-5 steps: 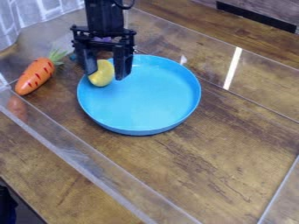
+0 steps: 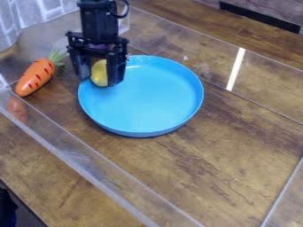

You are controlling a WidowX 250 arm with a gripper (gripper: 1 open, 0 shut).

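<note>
My black gripper point(image 2: 97, 55) reaches down from the top of the view over the left rim of a blue plate point(image 2: 142, 102). It is open, its fingers either side of a yellow rounded object point(image 2: 101, 74) on the plate. Whether they touch it, I cannot tell. An orange carrot point(image 2: 35, 79) with a green top lies left of the plate.
The wooden table point(image 2: 225, 168) is bare to the right and front. A clear plastic edge runs diagonally along the lower left.
The gripper has shifted slightly left and is now lower around the yellow object. The plate and carrot have not moved.
</note>
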